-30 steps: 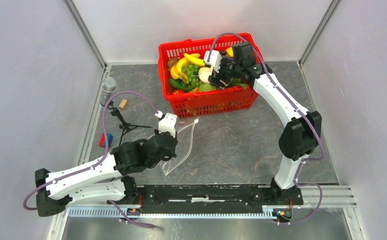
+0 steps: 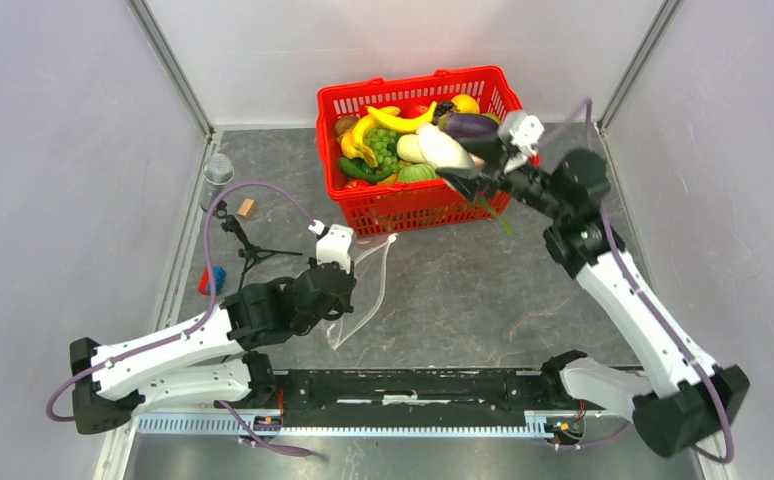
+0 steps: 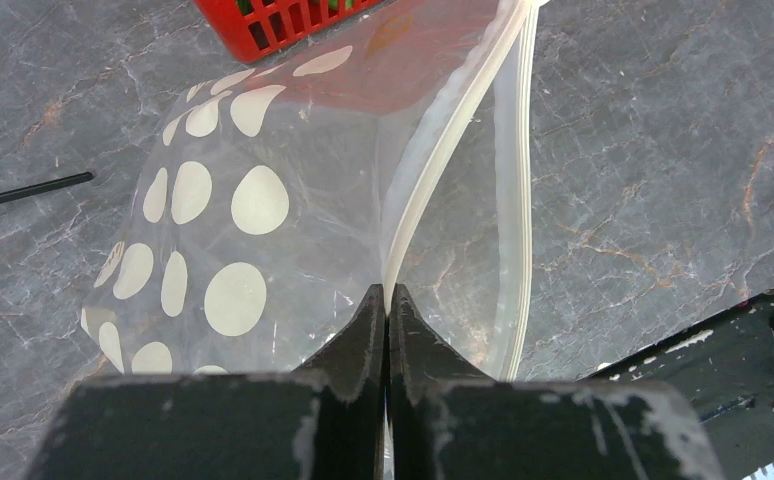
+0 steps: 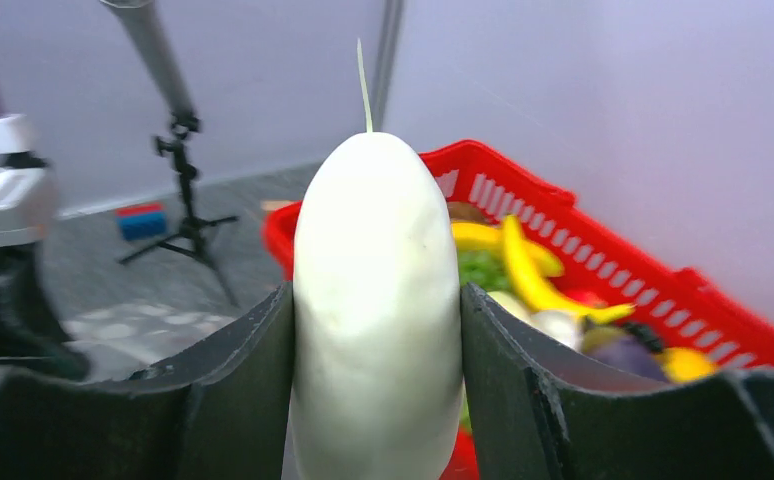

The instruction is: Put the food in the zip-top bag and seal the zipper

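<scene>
The clear zip top bag (image 3: 313, 170) with white dots lies on the grey table, its zipper strips running lengthwise. My left gripper is shut on the near zipper edge of it. My right gripper is shut on a long white vegetable (image 4: 373, 230) with a thin pale tip, held over the front right of the red basket (image 2: 403, 215); in the top view it is blurred, with something green hanging below.
The basket holds bananas, grapes, an eggplant and other produce. A black stand (image 2: 248, 245) with a grey cylinder and a small red-blue block (image 2: 211, 280) are at the left. The right middle of the table is clear.
My right arm has risen and swung rightward out of the basket, lifting the white vegetable with it. My left arm and the bag are unchanged.
</scene>
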